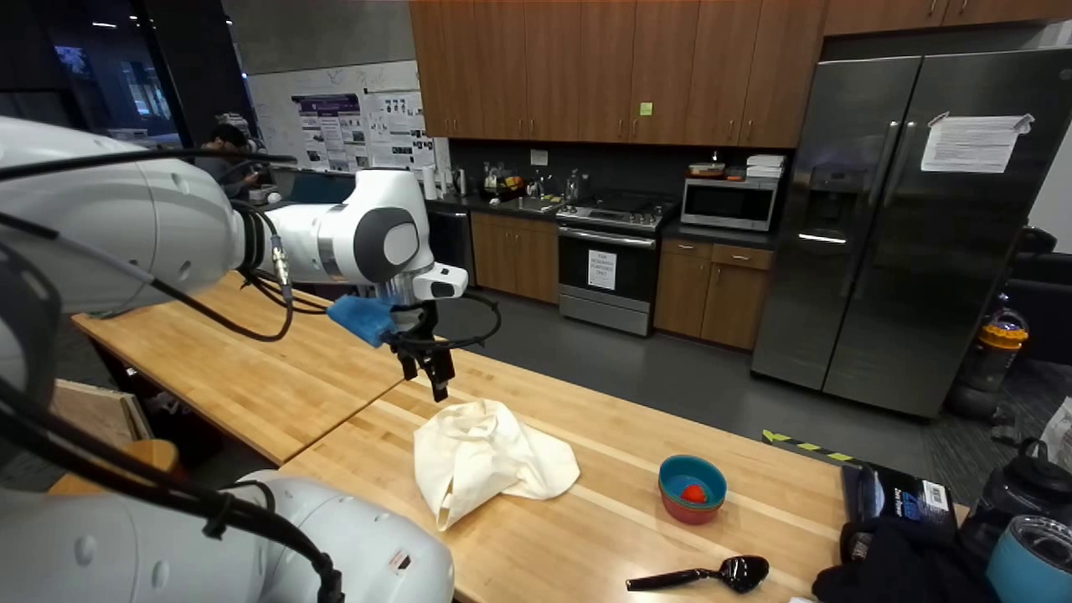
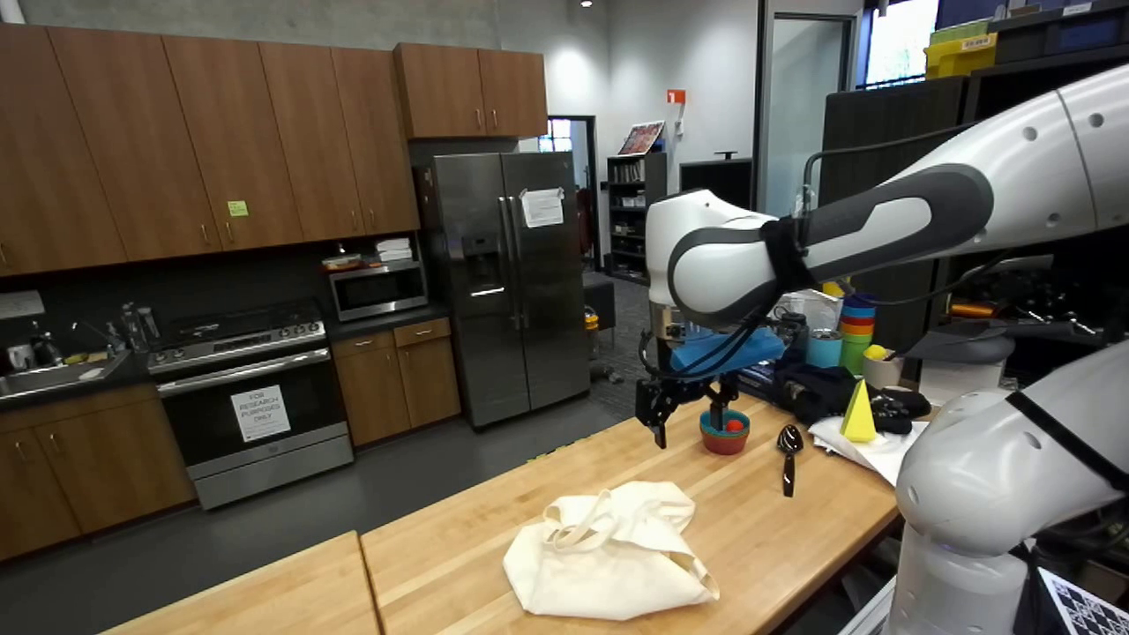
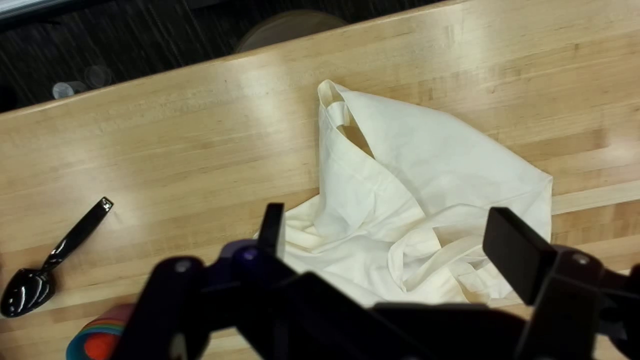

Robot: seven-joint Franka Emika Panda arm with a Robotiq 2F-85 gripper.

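A cream cloth bag (image 1: 487,452) lies crumpled on the wooden table, its strap loops (image 3: 420,258) and a gaping fold showing in the wrist view. Above it hangs my gripper, fingers wide apart and nothing held; the cloth seen between them lies lower, on the tabletop. In the second exterior view the gripper (image 2: 690,423) is clear of the bag (image 2: 609,556). A small teal and red bowl (image 1: 691,489) with a red object (image 1: 693,493) inside sits farther along the table. Near it rests a black spoon (image 1: 741,573).
Dark cloth (image 1: 894,563), a blue tumbler (image 1: 1035,563) and a yellow wedge (image 2: 859,414) crowd the table's far end. A seam (image 1: 342,422) divides two tabletops. Bare wood lies between the bag and bowl.
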